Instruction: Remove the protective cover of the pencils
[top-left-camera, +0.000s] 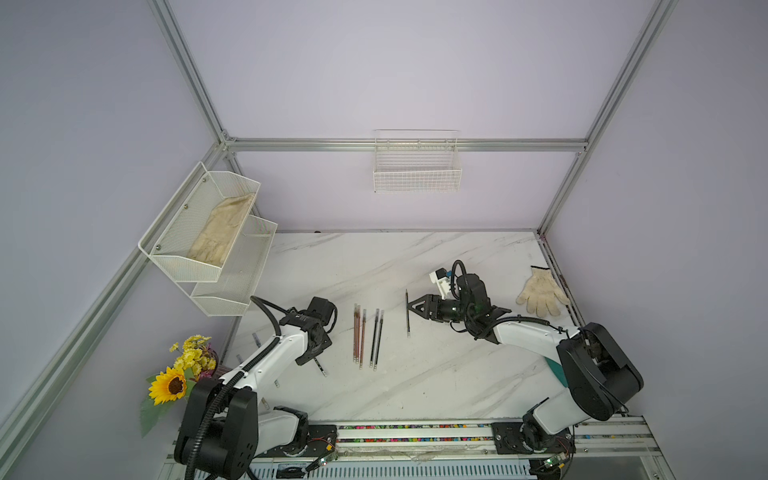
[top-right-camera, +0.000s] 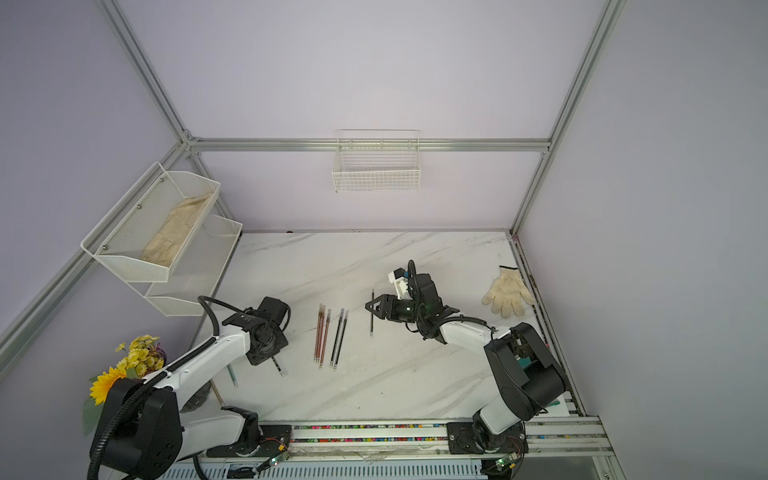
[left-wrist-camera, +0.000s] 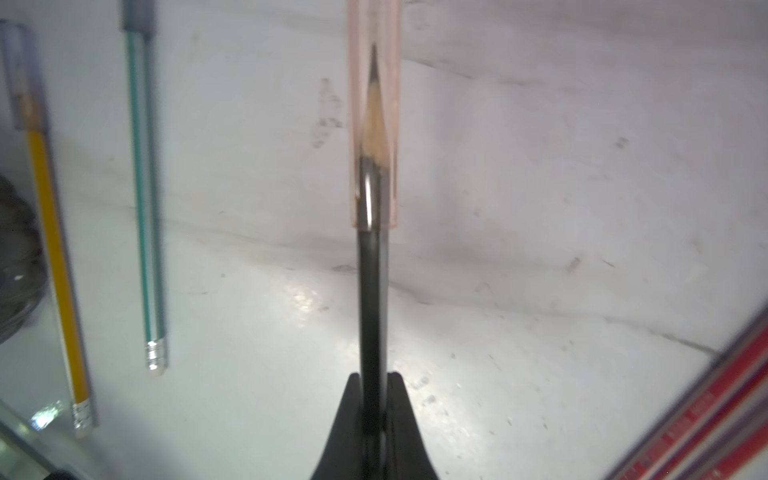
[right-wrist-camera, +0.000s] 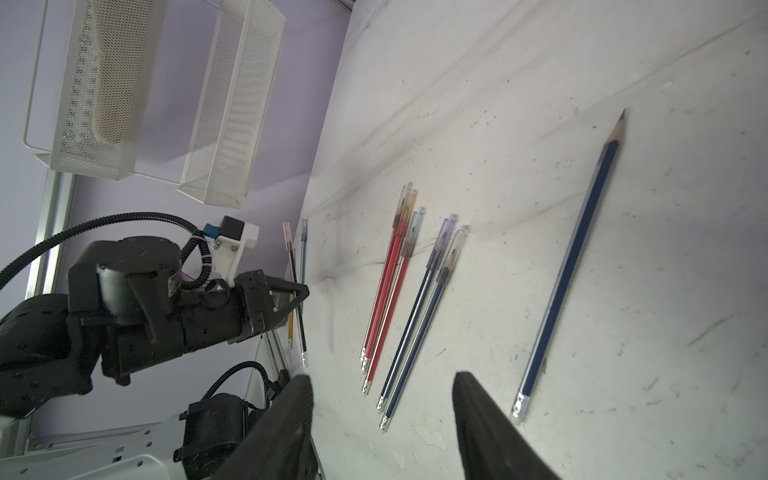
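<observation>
My left gripper is shut on a dark pencil (left-wrist-camera: 373, 288), whose tip sits inside a translucent pink cover (left-wrist-camera: 392, 192). A yellow pencil (left-wrist-camera: 57, 264) and a green pencil (left-wrist-camera: 147, 200), both capped, lie left of it in the left wrist view. Red capped pencils (right-wrist-camera: 387, 272) and blue capped pencils (right-wrist-camera: 416, 320) lie in a row mid-table. To their right an uncovered dark blue pencil (right-wrist-camera: 571, 264) lies alone, near my right gripper (top-left-camera: 418, 307), which stands open with nothing seen between its fingers.
A glove (top-left-camera: 542, 289) lies at the right edge. Wire baskets (top-left-camera: 194, 260) hang on the left wall, with flowers (top-left-camera: 168, 385) below. The back of the table is clear.
</observation>
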